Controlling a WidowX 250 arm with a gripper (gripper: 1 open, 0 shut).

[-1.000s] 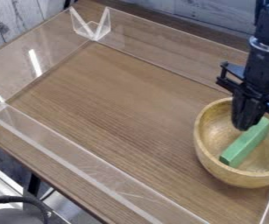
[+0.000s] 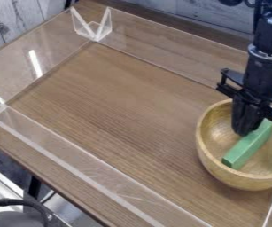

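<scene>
A wooden bowl sits at the lower right of the camera view, with a green oblong object lying inside it. The black gripper hangs from the arm at the right, its tip low over the back part of the bowl, just behind the green object. Its fingers appear shut, with nothing visible held between them; whether the tip touches the green object cannot be told.
The wooden table is clear in the middle and on the left. Transparent walls edge the work area. A black cable or part shows at the lower left corner, and something blue is behind the arm at the right.
The gripper has moved slightly downward over the back of the bowl. The bowl and the green object look unchanged.
</scene>
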